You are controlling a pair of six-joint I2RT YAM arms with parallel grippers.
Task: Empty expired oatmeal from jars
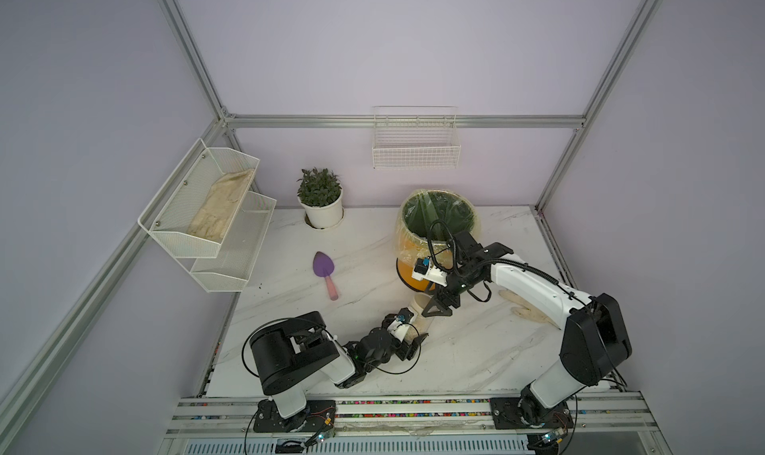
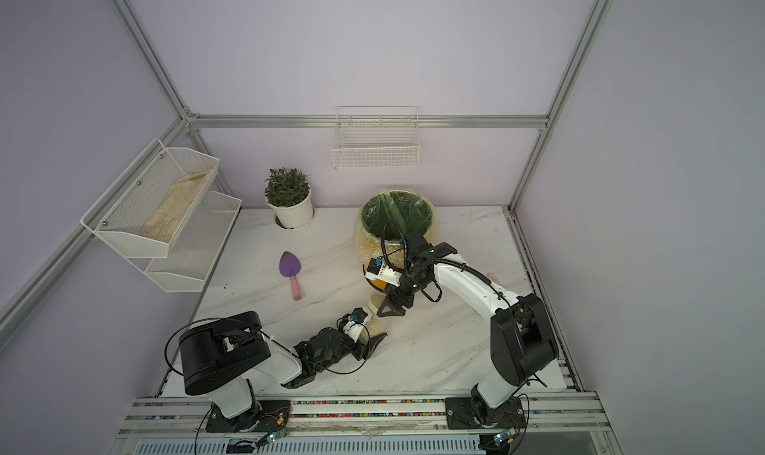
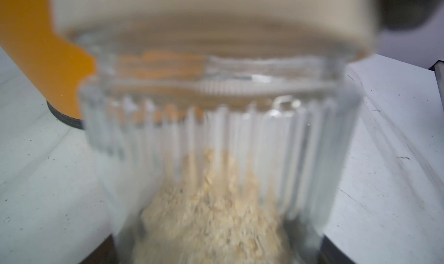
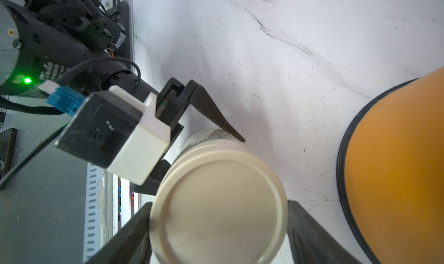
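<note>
A clear ribbed glass jar [image 3: 319, 139] stands low over the table, holding pale oatmeal [image 3: 212, 227] in its lower part. On its mouth sits a cream lid [image 4: 219, 204]. My left gripper [image 1: 415, 333] is shut on the jar's body, one finger on each side. From above, my right gripper has its fingers [image 4: 303, 231] spread on opposite sides of the lid, right at its edge. Whether they press on it cannot be told. Behind the jar stands an orange bin [image 1: 411, 276] lined with a green-looking bag [image 1: 450, 208].
A purple trowel [image 1: 322, 263] with a pink handle lies left on the table. A potted plant [image 1: 321, 196] stands at the back left. White wire shelves [image 1: 211, 252] hang on the left, and a wire basket [image 1: 416, 156] on the back wall. Table around the trowel is clear.
</note>
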